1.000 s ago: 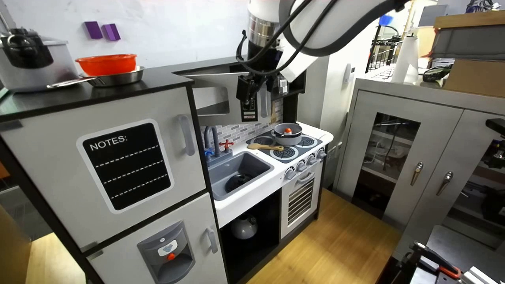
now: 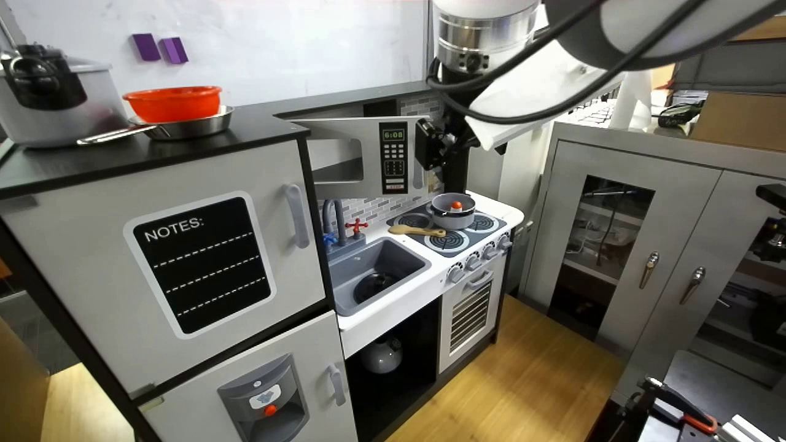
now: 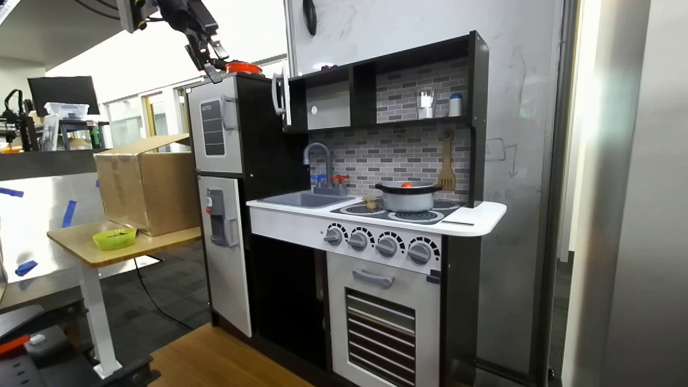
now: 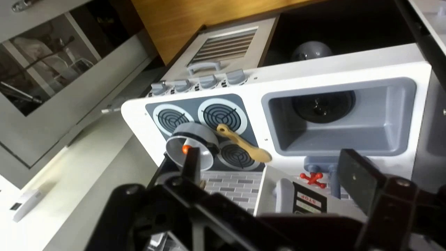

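My gripper (image 2: 435, 146) stands open, its two dark fingers spread wide in the wrist view with no object held between them. In exterior view 1 it overlaps the outer edge of the grey microwave door (image 2: 355, 188), which hangs swung out from the upper shelf. Whether it touches the door is unclear. From the wrist, the door's handle (image 4: 284, 196) lies low in the picture, between the fingers. On the stove, a grey pot (image 2: 451, 220) holds a small orange-red object (image 2: 457, 206). A wooden spoon (image 2: 417, 231) rests beside the pot.
The grey sink (image 2: 381, 272) and its faucet (image 2: 339, 218) lie left of the stove. Atop the fridge, an orange bowl (image 2: 173, 104) sits in a metal pan (image 2: 193, 129), near a large pot (image 2: 99, 103). Grey cabinets (image 2: 667, 163) stand to the right.
In exterior view 1 my arm and gripper have moved right, away from the front of the microwave's control panel. The toy kitchen has shifted slightly to the right and down.
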